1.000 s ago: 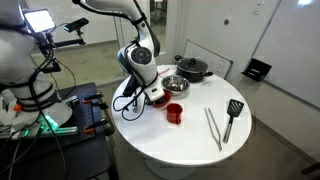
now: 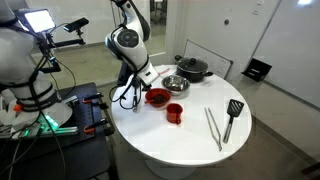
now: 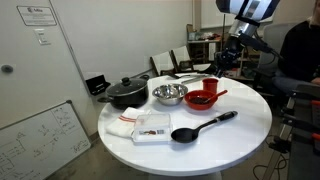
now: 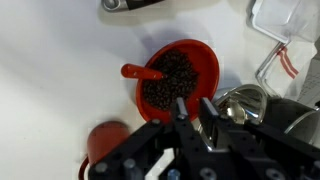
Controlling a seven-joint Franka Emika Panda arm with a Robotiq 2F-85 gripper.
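Observation:
A red bowl [image 4: 208, 60] of dark beans [image 4: 170, 82] lies beneath my gripper in the wrist view, with a red handle-like piece [image 4: 142, 72] across its rim. The fingertips stand close together over the bowl's edge; what is between them cannot be made out. In exterior view 1 the gripper [image 2: 148, 80] hangs above the bowl [image 2: 158, 97], apart from it. A red mug [image 2: 174, 113] stands beside the bowl on the round white table [image 2: 190, 145].
A steel bowl [image 3: 170, 94] and a lidded black pot [image 3: 126, 93] stand near the red bowl. A black ladle [image 3: 203, 127], a clear container [image 3: 154, 127] and a spatula [image 2: 234, 113] with tongs [image 2: 213, 128] lie around the table. Its front is clear.
The arm has risen from low over the red bowl and drawn back a little to the left in exterior view 1. Bowl and mug stand where they were.

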